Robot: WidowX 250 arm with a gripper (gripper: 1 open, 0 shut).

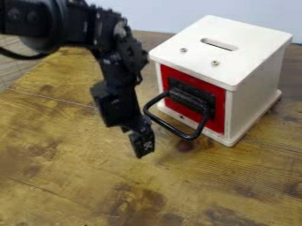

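A white box (250, 97) with a slot and two bolts on its flat top stands at the right. Its red front (216, 127) carries a black plate with a large black loop handle (174, 127) sticking out. My black gripper (141, 141) points down just left of the handle, low over the table, apart from it as far as shows. The gap between its fingers is hard to make out in this dark side view.
The wooden table (83, 177) is clear in front and at the left. A pale wall is behind, and a wire mesh shows at the far left edge.
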